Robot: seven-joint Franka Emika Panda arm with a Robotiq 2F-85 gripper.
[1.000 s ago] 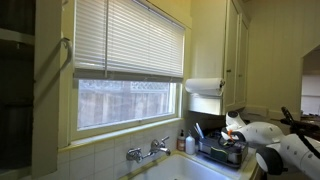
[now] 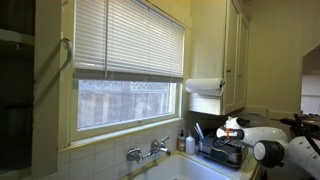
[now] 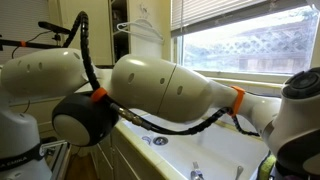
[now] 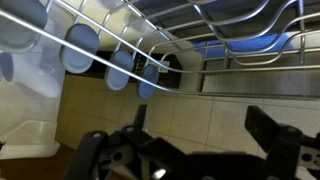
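In the wrist view my gripper stands open, its two black fingers wide apart at the lower part of the picture. Only tiled surface shows between them. A metal wire rack (image 4: 190,92) runs across the top of that view, just beyond the fingertips, with a row of grey round-ended pegs (image 4: 78,48) along its left side. Something blue (image 4: 255,42) lies behind the wires. From the first exterior view, the dark dish rack (image 2: 222,150) is on the counter right of the sink, the white arm (image 2: 270,150) reaching over it.
The white sink (image 2: 182,168) lies left of the rack, below the wall faucet (image 2: 148,150). Soap bottles (image 2: 190,144) stand at the sink's back corner. A paper towel roll (image 2: 205,86) hangs beneath the upper cabinet (image 2: 215,50), above the rack.
The arm has shifted slightly over the right side of the counter, and its wrist sits a little differently above the rack. The rack, sink and bottles look unmoved.
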